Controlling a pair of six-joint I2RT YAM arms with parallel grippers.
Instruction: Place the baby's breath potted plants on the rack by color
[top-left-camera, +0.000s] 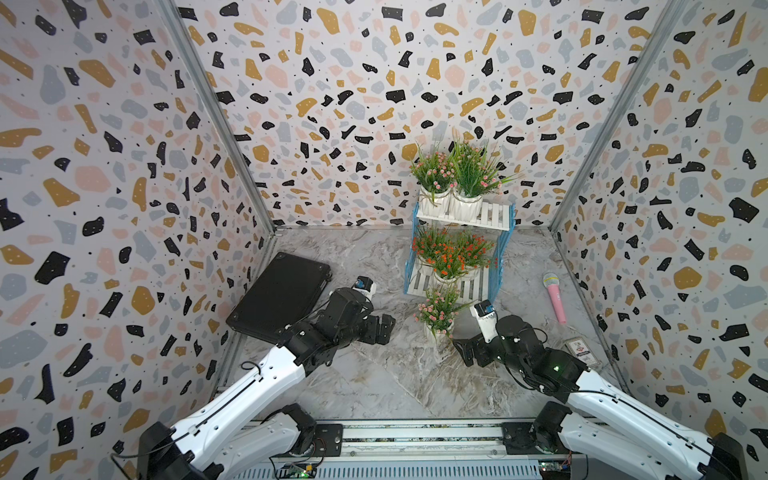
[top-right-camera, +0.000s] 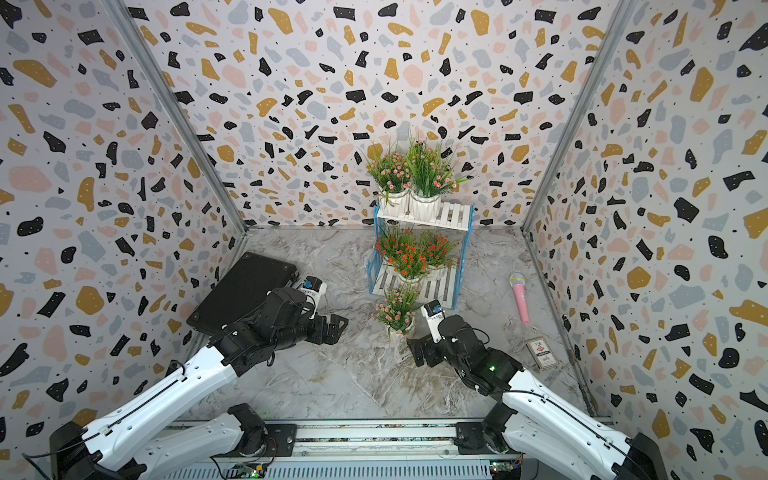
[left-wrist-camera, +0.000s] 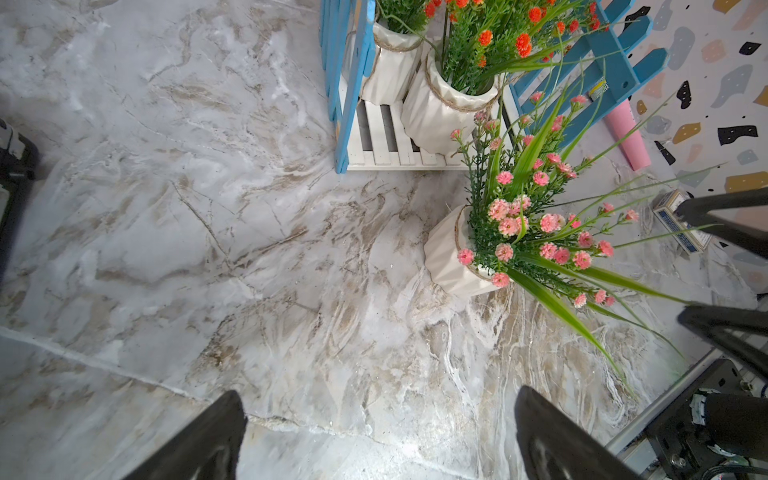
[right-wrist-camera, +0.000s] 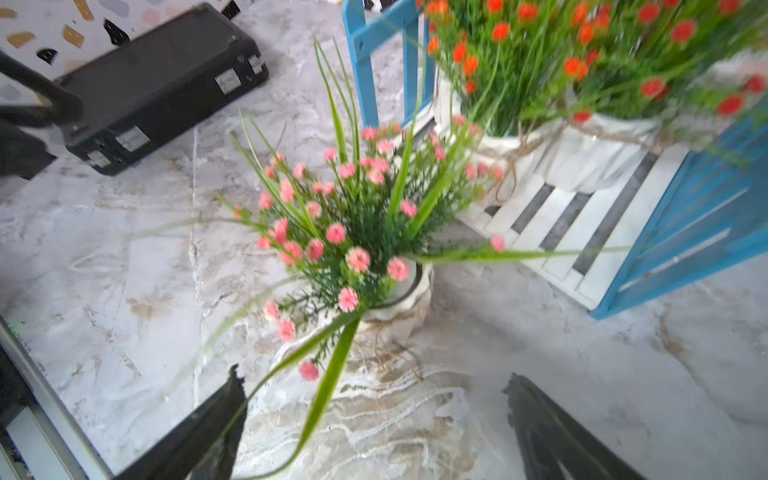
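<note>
A pink-flowered plant in a white pot (right-wrist-camera: 404, 320) stands upright on the marble tabletop, just in front of the blue and white rack (top-left-camera: 502, 248). Two pink-flowered pots (top-left-camera: 465, 206) occupy the upper shelf. Orange and red-flowered pots (right-wrist-camera: 588, 156) crowd the lower shelf. My right gripper (top-left-camera: 466, 352) is open, close to the front right of the lone pot and apart from it; one long leaf passes across its left finger in the right wrist view. Off to the left of that pot, my left gripper (top-left-camera: 384, 329) hangs open over bare tabletop, empty.
A black case (top-left-camera: 280, 296) lies at the left, behind the left arm. Over on the right are a pink toy microphone (top-left-camera: 555, 299) and a small framed card (top-right-camera: 541, 352). Bare marble stretches between the case and the rack.
</note>
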